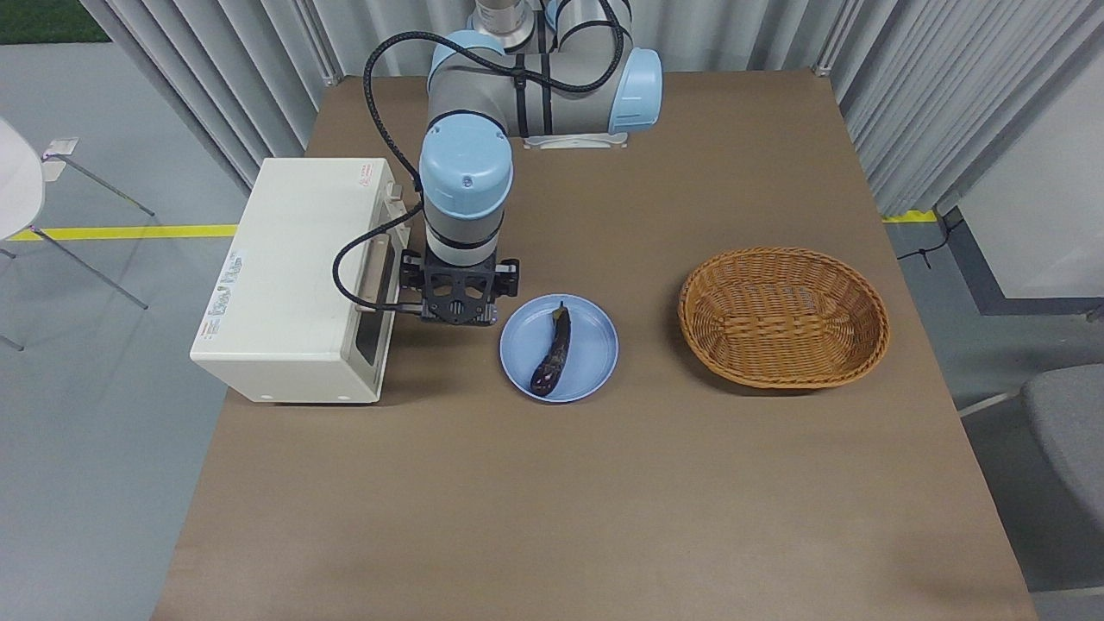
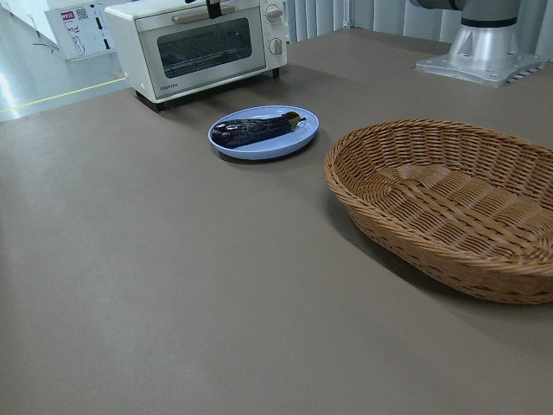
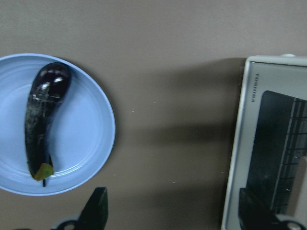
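Observation:
A dark eggplant (image 1: 551,357) lies on a light blue plate (image 1: 591,341); both also show in the left view, the plate (image 2: 294,138) beside the oven. The white toaster oven (image 1: 279,290) has its glass door (image 2: 204,52) closed. My gripper hangs near the oven's front, left of and above the plate in the front view. In the wrist view its fingers stand wide open, plate on one side, oven door on the other, with bare table between them.
An empty wicker basket (image 1: 781,316) sits to the right of the plate. The front part of the brown table (image 1: 590,497) is clear. The arm's base stands at the back.

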